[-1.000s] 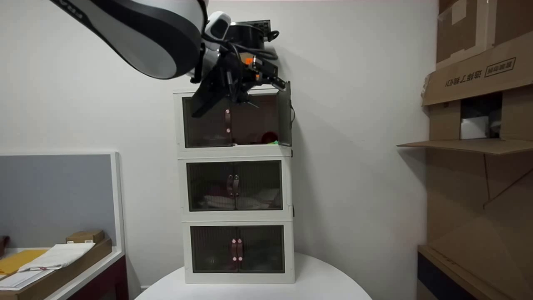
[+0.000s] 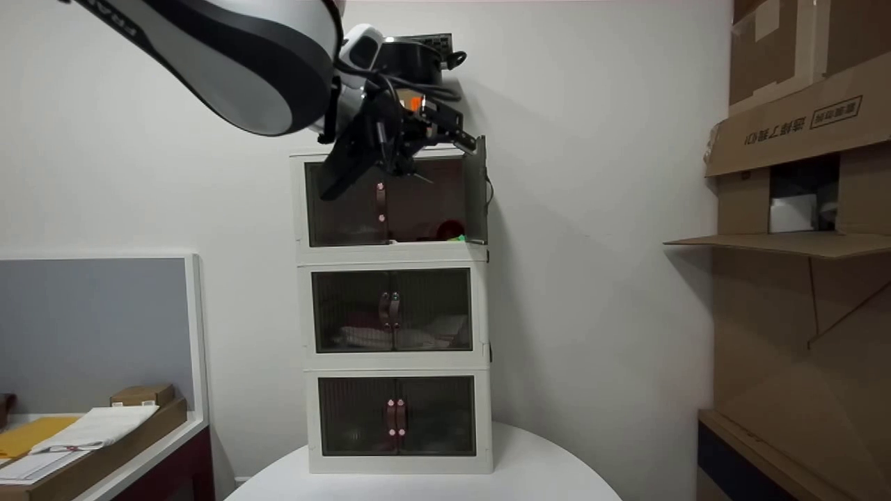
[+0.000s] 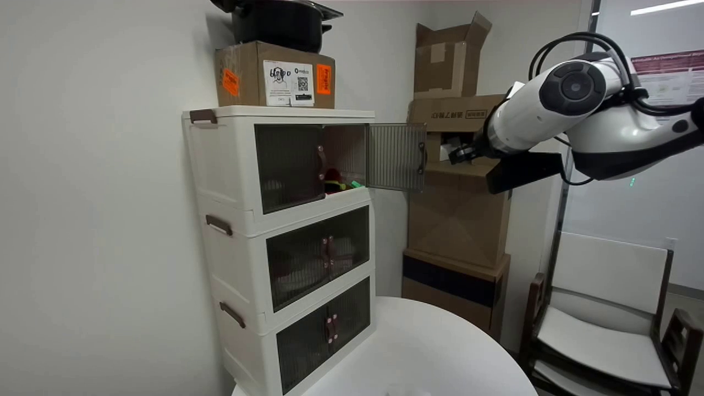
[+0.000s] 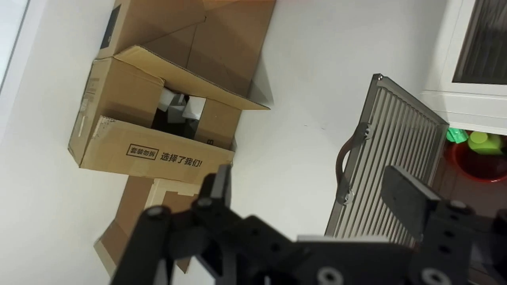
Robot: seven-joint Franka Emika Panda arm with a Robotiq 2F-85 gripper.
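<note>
My gripper is open, its two fingers (image 4: 404, 202) wide apart with nothing between them. The top cabinet's right door (image 4: 387, 164) is swung outward; its brown handle (image 4: 345, 159) lies between the fingers in the wrist view, but beyond them. In the second exterior view the gripper (image 3: 462, 155) hangs in front of the cabinet, apart from the door (image 3: 396, 156). The top left door (image 3: 289, 168) is closed. Inside the top compartment are a red bowl (image 4: 477, 164) and green items (image 4: 457, 135).
Two lower cabinets (image 2: 392, 310) have closed doors and stand on a round white table (image 2: 543, 467). A labelled box (image 3: 275, 76) and black pot (image 3: 277, 25) sit on top. Cardboard boxes (image 3: 458, 211) are stacked at the right. The tabletop right of the cabinets is clear.
The arm has dropped very slightly in the first exterior view. The cabinet doors and contents look the same.
</note>
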